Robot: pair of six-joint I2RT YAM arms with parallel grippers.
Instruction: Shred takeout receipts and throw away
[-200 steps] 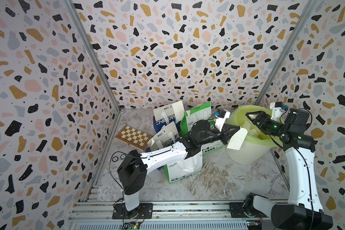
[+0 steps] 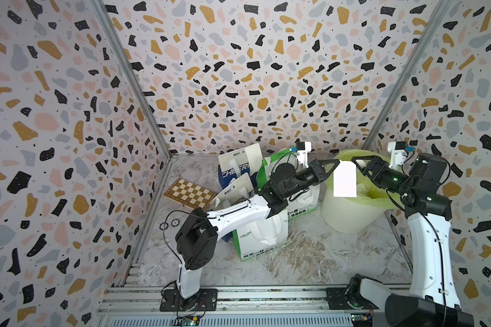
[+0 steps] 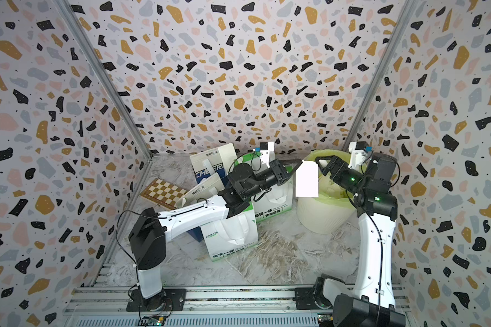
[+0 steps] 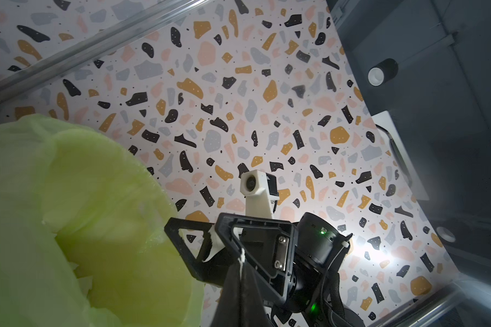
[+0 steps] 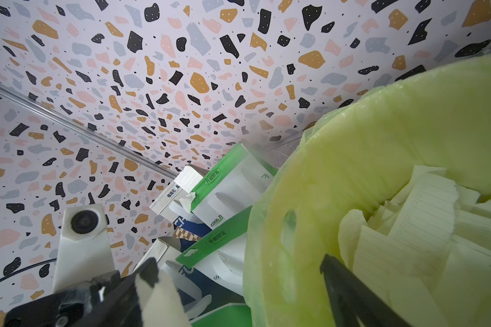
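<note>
A white receipt (image 2: 344, 179) hangs from my left gripper (image 2: 334, 163), which is shut on its top corner, in front of the bin. The same receipt (image 3: 306, 179) shows in the top right view. My right gripper (image 2: 359, 162) is open just right of the receipt's top, over the cylindrical bin (image 2: 343, 212) with a yellow-green liner. In the right wrist view, torn paper strips (image 5: 403, 229) lie inside the liner (image 5: 278, 256). In the left wrist view the right gripper stands beside the liner.
Several takeout bags (image 2: 259, 239) with green or blue print crowd the middle of the floor. A checkerboard (image 2: 188, 193) lies at the left. The front right floor beside the bags is bare, and walls close in the back and sides.
My left gripper has risen and moved back with the receipt, which now hangs upright closer to my right gripper. The right gripper has shifted slightly up and right.
</note>
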